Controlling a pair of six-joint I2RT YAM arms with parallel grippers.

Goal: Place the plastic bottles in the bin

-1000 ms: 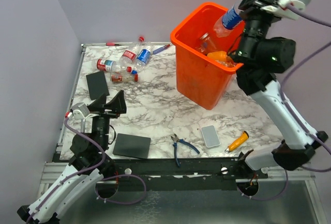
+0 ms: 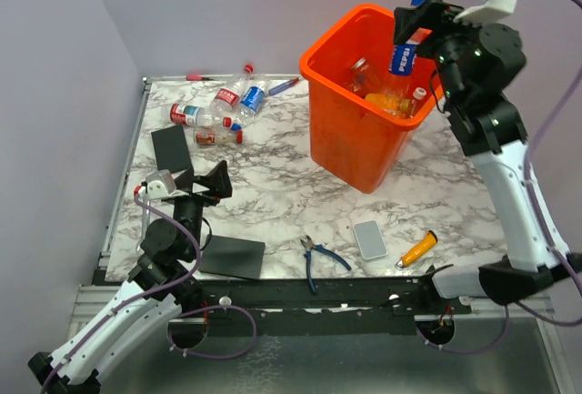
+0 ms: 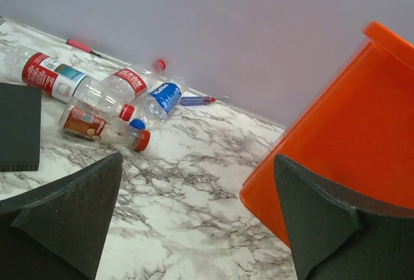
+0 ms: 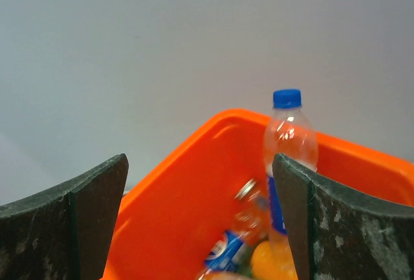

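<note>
Several clear plastic bottles lie bunched at the table's back left: a long one with a red-and-white label, a red-labelled one, a blue-labelled one, and a small one with a red cap. My left gripper hangs open in front of them, nothing between its fingers. Inside the orange bin, a blue-capped Pepsi bottle stands roughly upright among other bottles. My right gripper is open above the bin's back right. In the right wrist view its right finger covers part of that bottle.
Pliers, a grey box and a yellow-handled cutter lie along the front. Dark flat boxes sit near the left arm. Mid-table between the bottles and bin is clear.
Earlier the right gripper had a blue-labelled bottle tilted over the bin; now the bottle stands in the bin and that gripper is open. The left gripper has shifted slightly right.
</note>
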